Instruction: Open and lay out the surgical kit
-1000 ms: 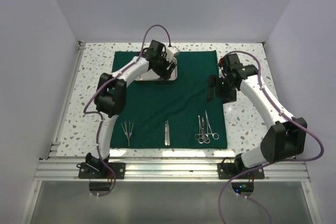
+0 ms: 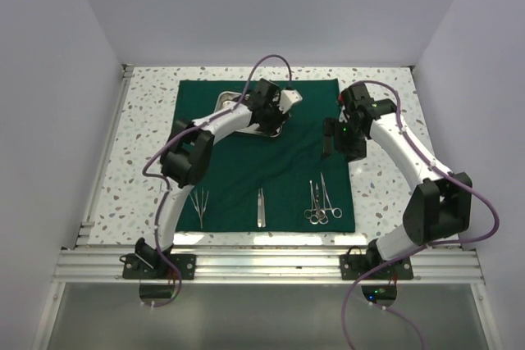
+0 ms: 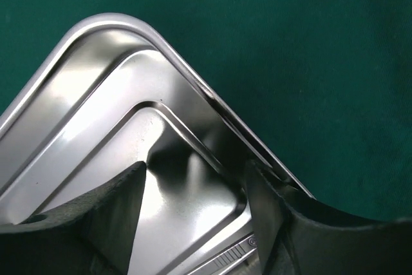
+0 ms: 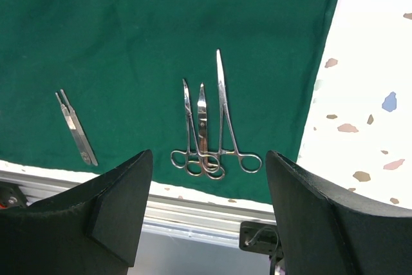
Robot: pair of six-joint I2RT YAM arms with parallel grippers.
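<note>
A shiny metal tray (image 2: pixel 225 98) lies askew near the back of the green cloth, partly covered by my left arm. Over its right part is my left gripper, fingers apart; whether a finger touches the rim is unclear. A flat, ridged instrument (image 3: pixel 228 256) shows between the fingers, low in the left wrist view, at the tray's edge. My right gripper (image 2: pixel 342 145) hangs open and empty above the right of the cloth. In the right wrist view, several ring-handled instruments (image 4: pixel 224 104) lie side by side near the front, with tweezers (image 4: pixel 78 134) further left.
The green cloth (image 2: pixel 283 161) is bare in its middle. Several thin instruments (image 2: pixel 199 209) lie fanned at its front left. Speckled tabletop (image 2: pixel 381 202) borders it, and a metal rail (image 2: pixel 262 261) runs along the front.
The left gripper has moved right and slightly forward, toward the table's front. The tray has shifted the same way and now sits rotated. My right arm has barely moved.
</note>
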